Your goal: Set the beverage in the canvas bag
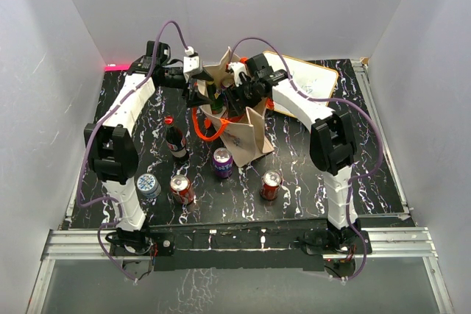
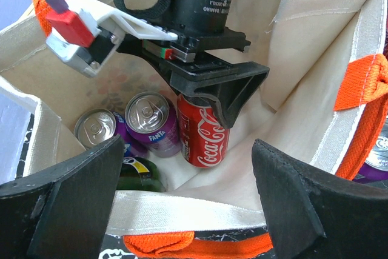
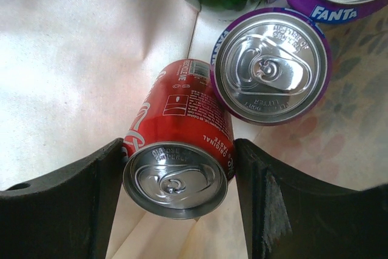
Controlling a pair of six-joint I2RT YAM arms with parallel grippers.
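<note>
The canvas bag stands at the table's back middle. Inside are a Coca-Cola can, two purple Fanta cans and a green bottle. My right gripper is down in the bag, part open around the Coca-Cola can's top; whether it grips is unclear. My left gripper is open over the bag's left rim, nothing between its fingers.
A cola bottle, a jar, a purple can and two red cans stand in front of the bag. A whiteboard lies at back right.
</note>
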